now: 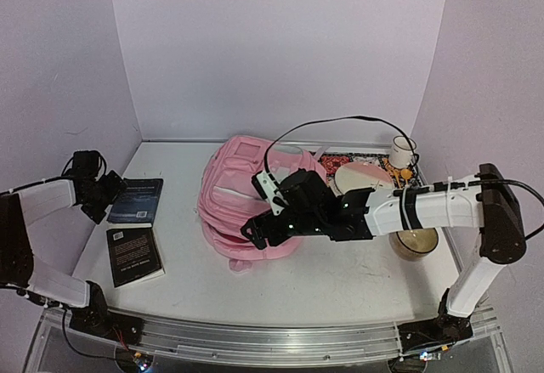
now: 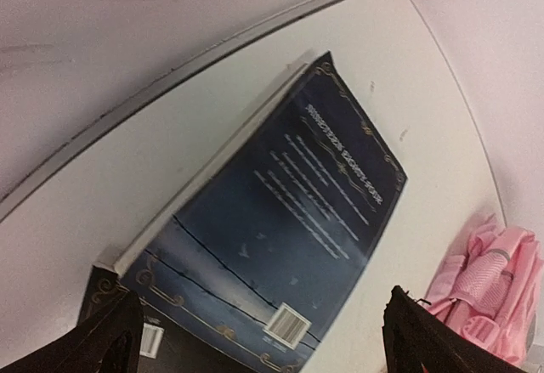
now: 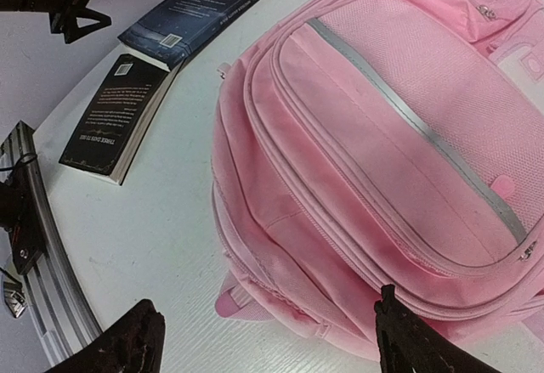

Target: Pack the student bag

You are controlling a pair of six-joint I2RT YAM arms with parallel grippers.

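Observation:
A pink backpack (image 1: pixel 234 178) lies in the middle of the table, with an open-looking lower fold. At the left lie a dark blue book (image 1: pixel 136 203) and a black book (image 1: pixel 134 256), also seen side by side in the right wrist view. My left gripper is open above the blue book, nothing between its fingers, at the left wall in the top view. My right gripper stands open over the table beside the backpack's front, with nothing between its fingers.
At the back right are a white mug (image 1: pixel 402 152), a plate (image 1: pixel 364 178) on a patterned mat, and a bowl (image 1: pixel 415 240) under the right arm. Bare table (image 1: pixel 212 288) runs along the front. Walls close in on three sides.

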